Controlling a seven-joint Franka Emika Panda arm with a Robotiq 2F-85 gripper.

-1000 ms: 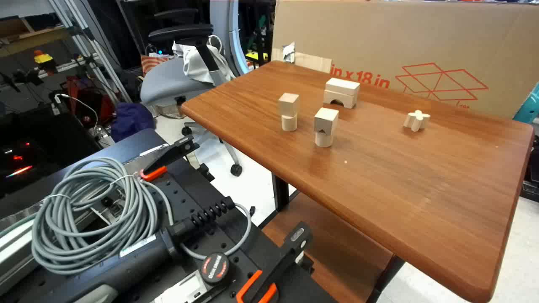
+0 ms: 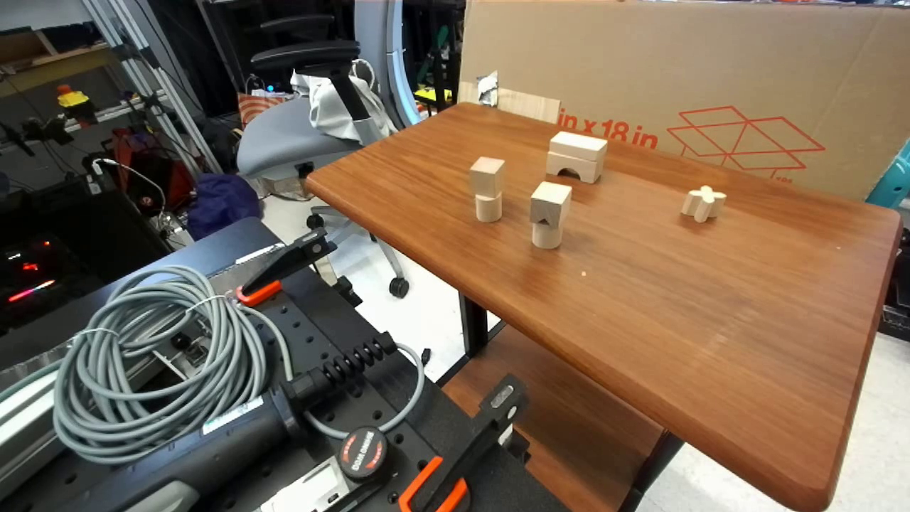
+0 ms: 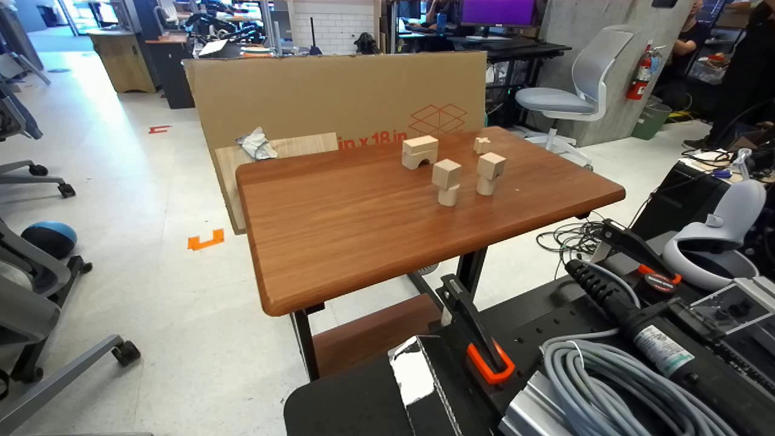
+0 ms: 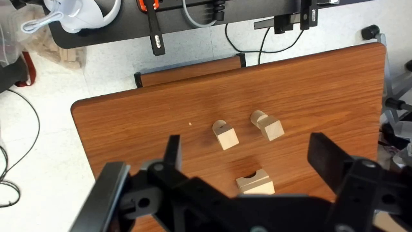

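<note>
On the wooden table (image 2: 682, 316) stand two small stacks, each a cube on a round post. One cube (image 2: 487, 176) rests on its cylinder (image 2: 488, 208); the other cube (image 2: 550, 203), notched underneath, tops a second cylinder (image 2: 547, 235). Behind them a flat block (image 2: 579, 145) lies on an arch block (image 2: 573, 166). A cross-shaped block (image 2: 704, 204) sits apart on the right. In the wrist view my gripper is open above the table, its fingers wide apart and nothing held. The exterior views do not show it.
A cardboard panel (image 3: 327, 94) stands along the table's far edge. Clamps (image 2: 456, 452) and coiled grey cable (image 2: 162, 367) occupy the black bench by the near side. Bare tabletop is widest on the cross block's side of exterior view 1, toward the near edge.
</note>
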